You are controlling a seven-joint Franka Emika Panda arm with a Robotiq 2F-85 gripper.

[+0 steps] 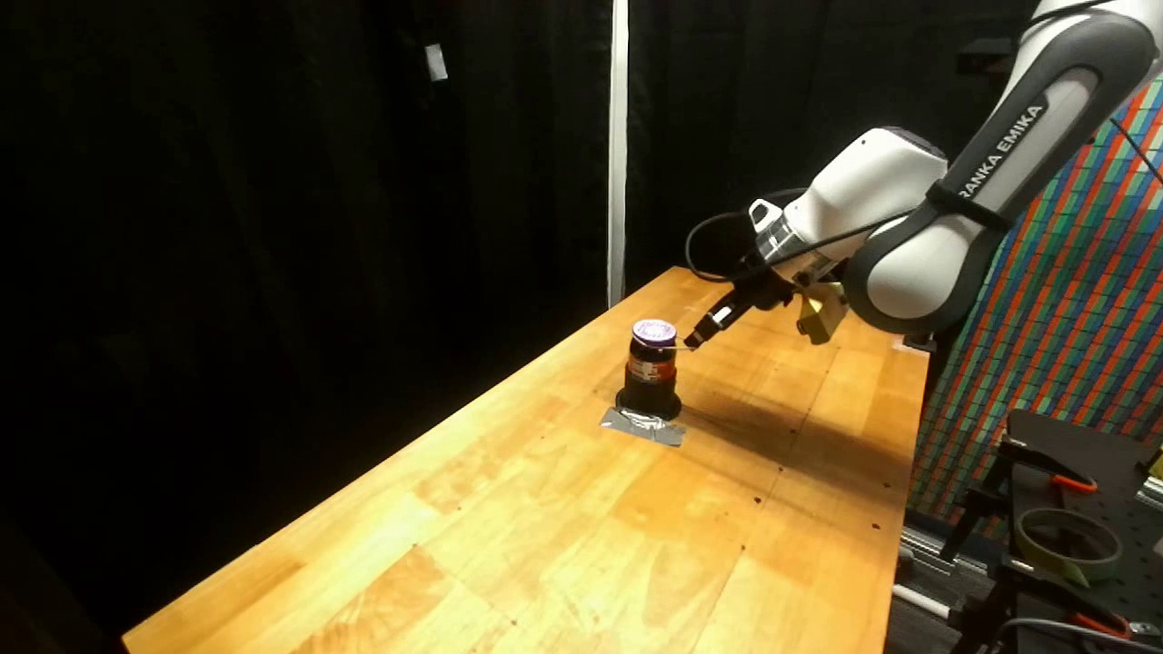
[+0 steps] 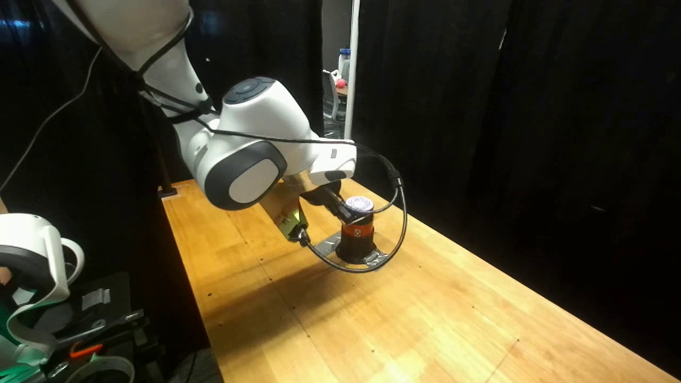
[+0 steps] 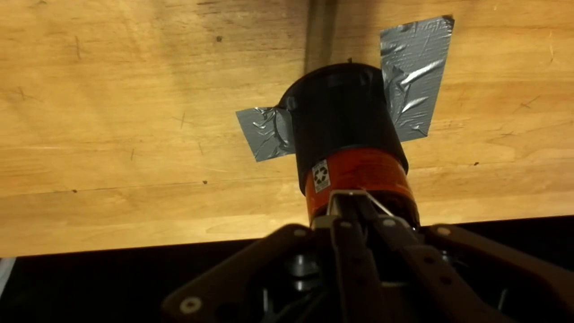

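Note:
A dark jar [image 1: 651,371] with an orange label and a patterned purple-and-white lid [image 1: 655,332] stands upright in a black base on the table. A thin light strip [image 1: 672,348] runs at the lid's edge to my gripper [image 1: 692,341], which is shut on its end beside the jar's top. My gripper is strongly tilted. In exterior view 2 the lid [image 2: 360,204] is seated on the jar, with the fingertips a little way off its side. The wrist view has the jar's orange label [image 3: 363,171] beyond my shut fingers; the lid is hidden there, and the strip shows as a narrow bright line.
Grey tape [image 3: 417,75] holds the black base [image 3: 341,107] to the wooden table [image 1: 611,523]. The table's edge runs close behind the jar. A cable [image 2: 403,223] loops from the arm in front of the jar. Most of the tabletop is clear.

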